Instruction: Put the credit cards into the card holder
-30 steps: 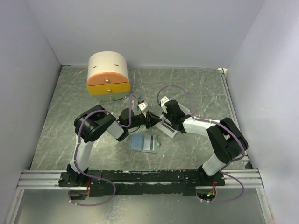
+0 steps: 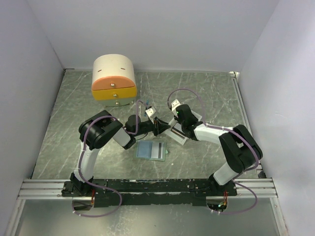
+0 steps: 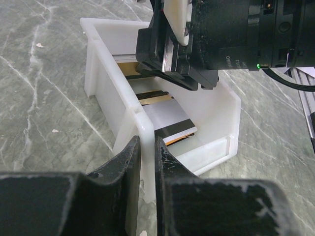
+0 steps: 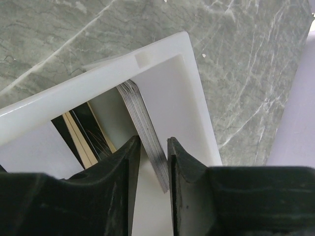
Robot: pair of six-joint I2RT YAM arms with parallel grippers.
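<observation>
The card holder (image 2: 144, 149) lies open at the table's front in the top view, with a light, dark-striped card (image 2: 156, 150) on its right half. My left gripper is shut on the corner of a white box (image 3: 115, 73). In the left wrist view, several cards (image 3: 167, 117) lie in the box, the top one grey with a black stripe. Over the box's far part, my right gripper is partly open. A thin grey stack of cards (image 4: 142, 123) on edge runs between its fingers; contact cannot be told.
Other cards (image 4: 81, 132) with black and tan edges lie beside the stack. A toy chest (image 2: 114, 78) with orange and yellow drawers stands at the back left. Bare marble table (image 2: 197, 164) surrounds the box and holder.
My right gripper shifted slightly right over the box. The left arm and the card holder have stayed put.
</observation>
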